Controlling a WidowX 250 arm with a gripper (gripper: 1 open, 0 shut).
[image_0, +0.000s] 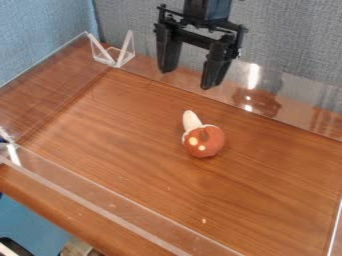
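My black gripper (191, 60) hangs open at the top centre of the camera view, its two fingers spread apart with nothing between them. Below it and a little to the right, a toy mushroom (203, 141) with a red-orange cap, pale spots and a cream stem lies on its side on the wooden surface (120, 140), apart from the gripper.
Clear low walls (160, 235) border the wooden surface, with a clear plastic bracket (112, 50) at the back left corner. The surface around the mushroom is otherwise clear. Grey and blue padded walls stand behind.
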